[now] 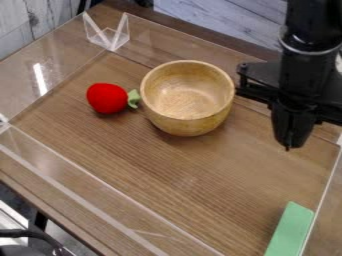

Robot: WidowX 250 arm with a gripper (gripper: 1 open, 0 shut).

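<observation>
My gripper [310, 132] is at the right of the camera view, dark and pointing down above the wooden table, with nothing visible between its fingers; it looks shut. A wooden bowl [187, 95] stands left of it. A red tomato [106, 98] with a green top lies left of the bowl. A green slab [290, 234] lies at the lower right.
A clear rack-like object [107, 32] stands at the back left. The middle and lower left of the table [147, 190] are clear. A dark object sits at the bottom left corner, with cables near it.
</observation>
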